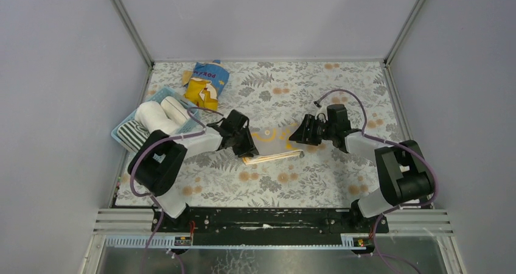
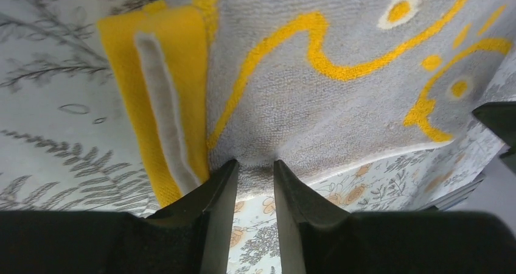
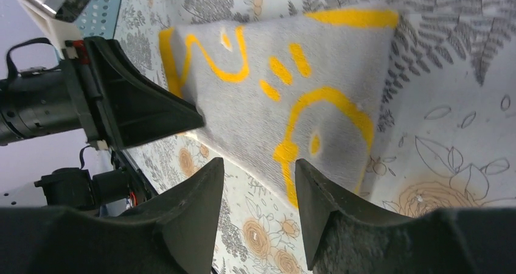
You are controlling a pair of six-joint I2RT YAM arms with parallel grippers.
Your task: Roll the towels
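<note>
A grey towel [image 1: 268, 146] with yellow markings lies folded flat in the middle of the table. Its yellow-edged folded end [image 2: 173, 79] shows on the left in the left wrist view. My left gripper [image 1: 244, 154] is over the towel's near left corner; its fingers [image 2: 220, 189] stand part open, close above the cloth. On the right, my right gripper [image 1: 302, 142] hovers at the towel's right end, and its fingers [image 3: 310, 192] are apart with the cloth's near right corner beyond them. Neither pair of fingertips clearly has cloth between them.
A light blue basket [image 1: 192, 125] at the left holds several rolled towels [image 1: 155, 117]. Behind it lies a blue and yellow bag [image 1: 207, 85]. The patterned table is clear at the back, the right and in front.
</note>
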